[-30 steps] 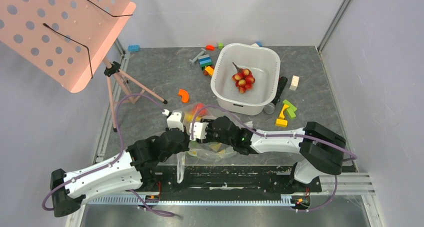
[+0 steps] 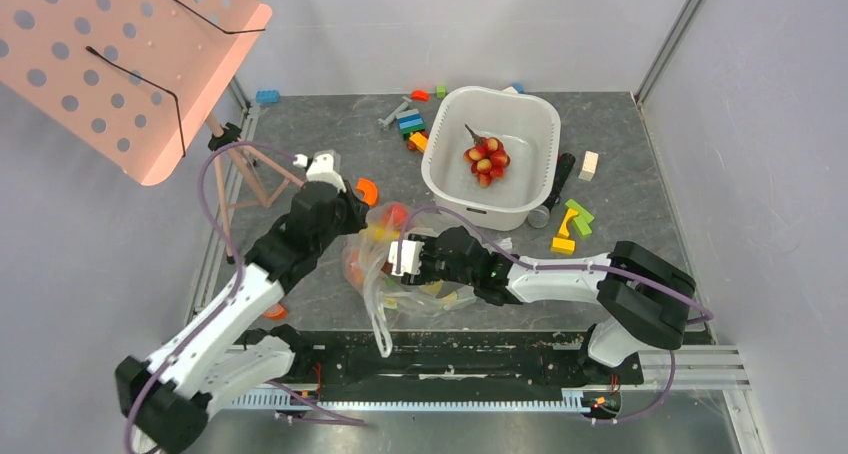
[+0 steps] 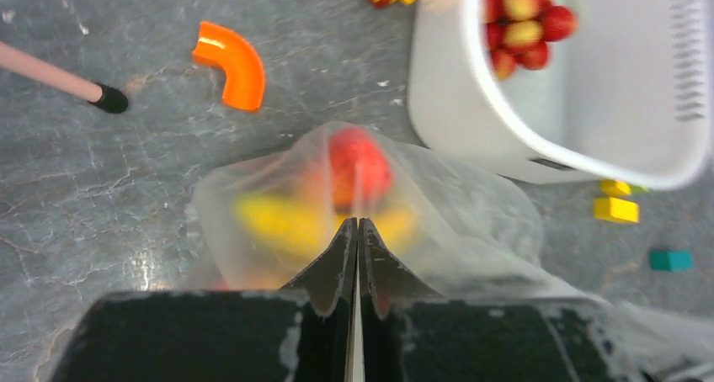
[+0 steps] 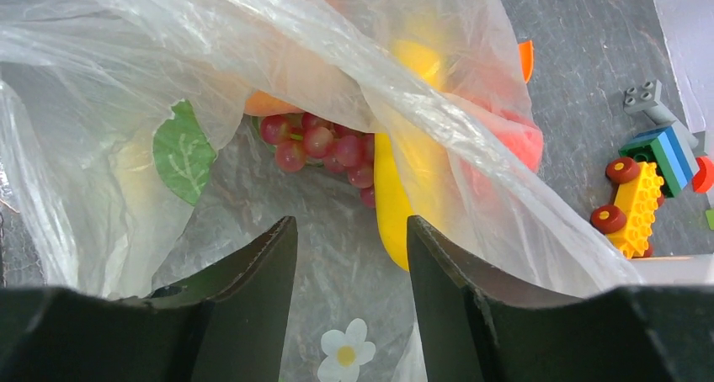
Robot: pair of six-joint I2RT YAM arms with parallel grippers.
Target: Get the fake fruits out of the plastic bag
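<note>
A translucent plastic bag [image 2: 430,304] lies under both arms, with red and yellow fruits showing through. In the right wrist view it holds purple-red grapes [image 4: 318,142], a yellow banana-like fruit [image 4: 389,205], a green leaf [image 4: 183,155] and orange fruit. My left gripper is shut, above and beside the bag's left end, nothing visible between its fingers. My right gripper is part open over the bag's opening, with nothing between its fingers, below the grapes in that view.
A white basket [image 2: 536,124] holding a red fruit bunch [image 2: 487,159] stands behind the bag. Toy blocks [image 2: 410,120] lie behind and right. An orange curved piece [image 3: 240,71] and a pink stand [image 2: 250,184] are at left.
My left arm has swung up and toward the back, away from the front edge. My right gripper has shifted slightly. The bag's loose strip at the front has moved right.
</note>
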